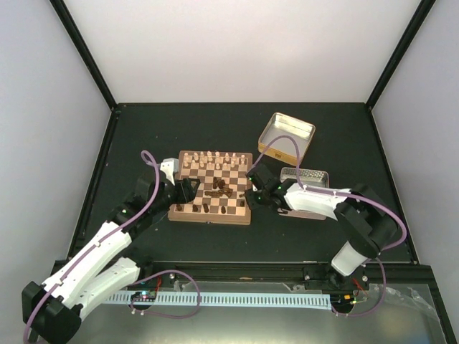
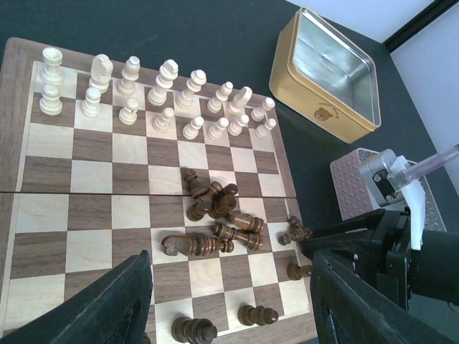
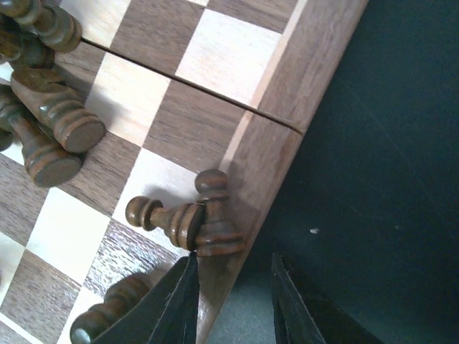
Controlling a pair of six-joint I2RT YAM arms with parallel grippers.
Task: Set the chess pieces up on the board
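The wooden chessboard (image 1: 215,218) has two rows of white pieces (image 2: 163,119) standing on its far side. Several dark pieces (image 2: 215,201) lie heaped around the middle, while a few dark pieces (image 2: 193,330) stand near the close edge. At the right border one dark pawn (image 3: 161,218) lies on its side against another dark pawn (image 3: 217,223), which sits on the wooden rim. My right gripper is parted just beside these two, with nothing between its fingers. Over the board's left part my left gripper stands open and empty.
A cream box (image 2: 326,118) stands behind the board to the right. In front of it sits a pinkish perforated tray (image 2: 351,188), partly covered by the right arm. Dark table (image 1: 201,129) is clear behind the board.
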